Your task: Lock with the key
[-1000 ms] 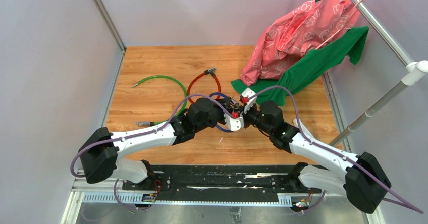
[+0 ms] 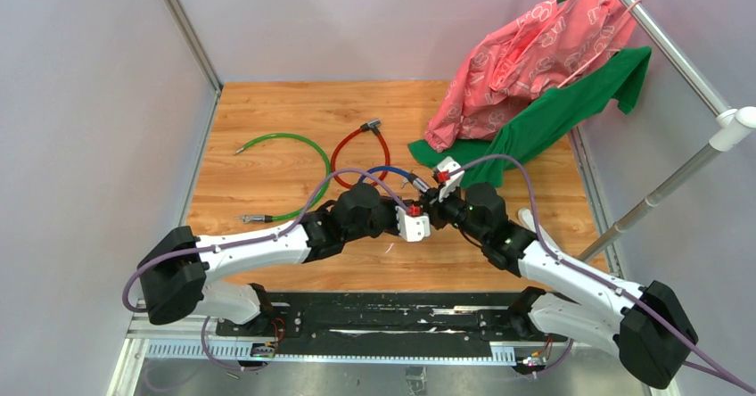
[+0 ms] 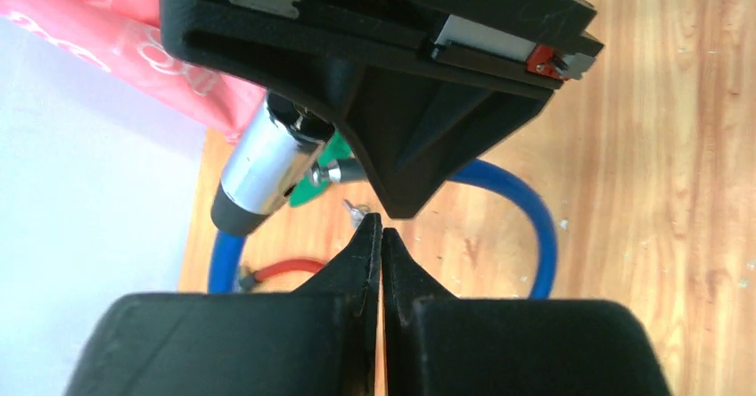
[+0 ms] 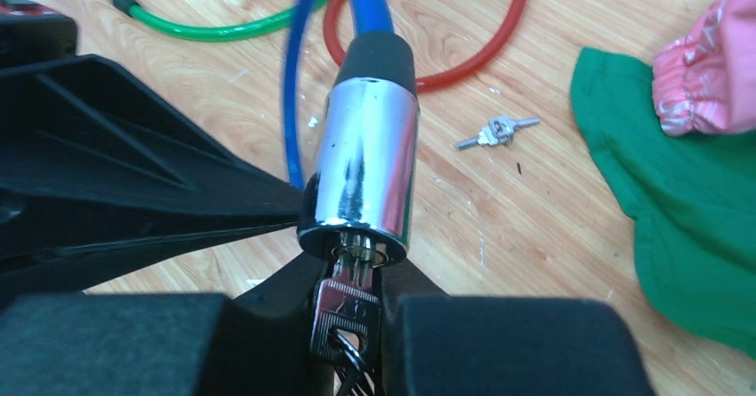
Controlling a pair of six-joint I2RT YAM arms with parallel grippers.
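Note:
A blue cable lock's silver cylinder [image 4: 367, 164] is off the table, a key [image 4: 346, 311] in its keyhole. My right gripper is shut on that key at the bottom of its wrist view. In the left wrist view the cylinder [image 3: 267, 160] lies up and left of my left gripper, which is shut with nothing between its fingertips. Seen from the right wrist, the left fingers [image 4: 223, 204] reach the cylinder's side without enclosing it. The blue cable [image 3: 526, 209] loops away; a metal-tipped end [image 3: 334, 172] shows beside the cylinder.
On the table lie loose keys [image 4: 499, 132], a red cable lock [image 2: 386, 151] and a green one [image 2: 316, 146]. Pink cloth [image 2: 535, 57] and green cloth [image 2: 571, 111] occupy the back right. Both grippers are close together; the wood nearer the front is mostly bare.
Just now my left gripper closed beside the silver cylinder and missed the blue cable lock.

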